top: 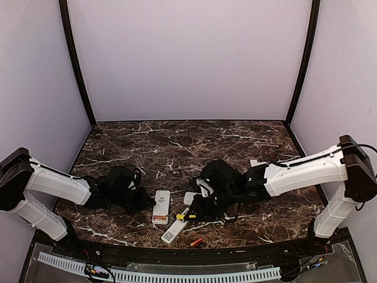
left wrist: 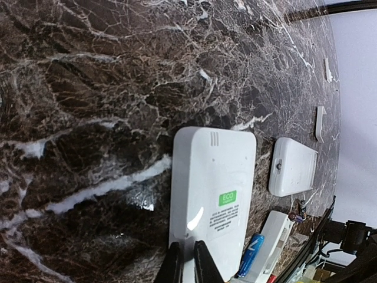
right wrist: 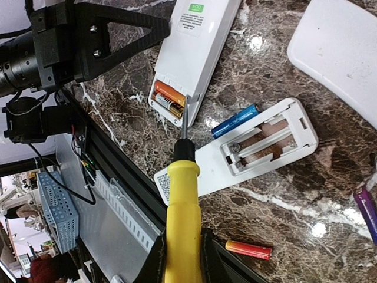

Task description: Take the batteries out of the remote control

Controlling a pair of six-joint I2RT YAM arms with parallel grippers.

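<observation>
A white remote lies upright on the marble table, its battery bay open with two batteries inside. My left gripper is shut at the remote's body, its fingertips on the near edge. My right gripper is shut on a yellow-handled screwdriver, whose metal tip reaches the right side of the bay, beside the orange battery. A second, longer remote lies alongside with an empty bay; a blue battery lies by it.
A red battery lies near the front edge. A purple battery and a white case lie to the right. The back half of the table is clear.
</observation>
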